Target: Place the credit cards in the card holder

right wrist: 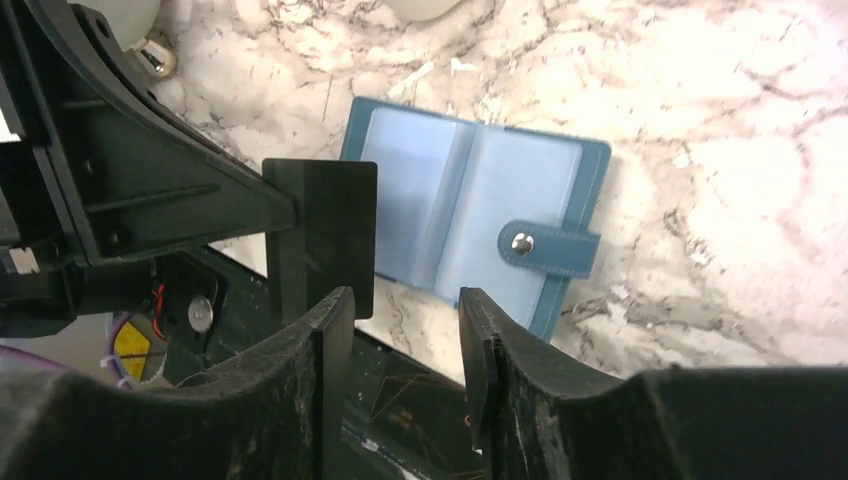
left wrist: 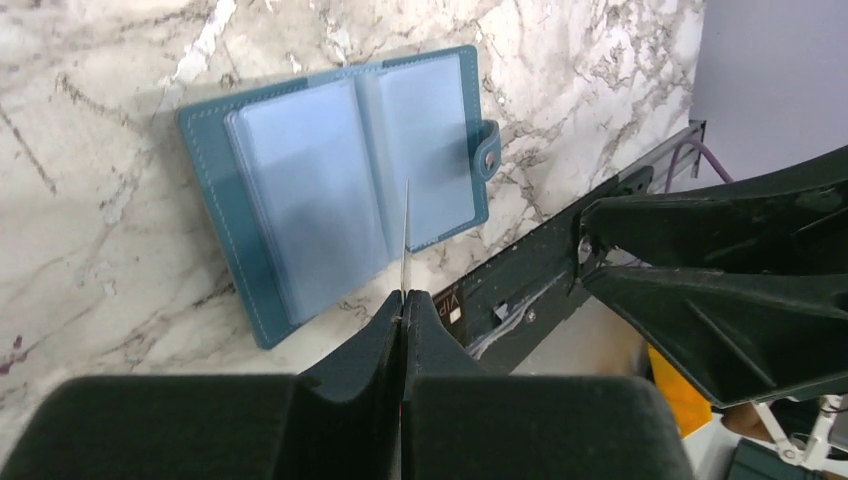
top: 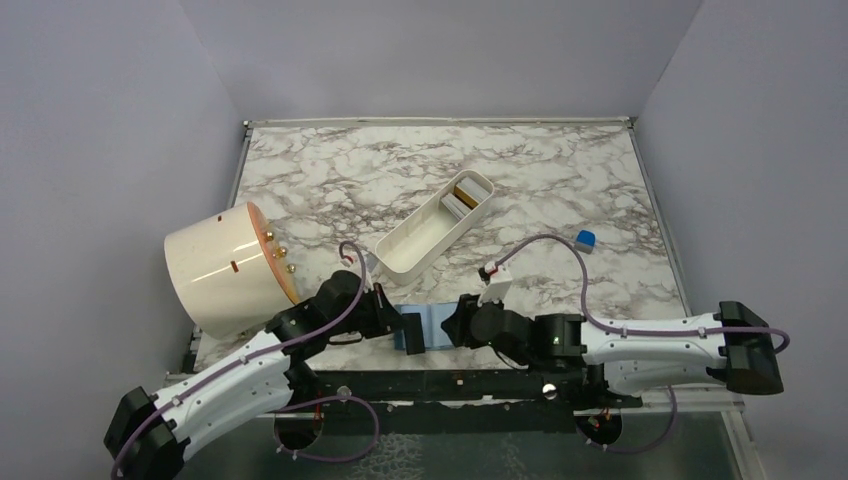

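Note:
The blue card holder [left wrist: 310,200] lies open on the marble table, its clear sleeves facing up and a snap tab on one side. My left gripper [top: 388,318] is shut on a black card, seen edge-on in the left wrist view and held upright-looking over the holder's edge. My right gripper is part open above the holder, with nothing between its fingers; in the top view it is at the holder's right side.
A cream tray [top: 410,250] with several stacked cards stands behind the holder. A large white cylinder [top: 215,270] lies at the left, a small blue block [top: 585,240] at the right. The back of the table is clear.

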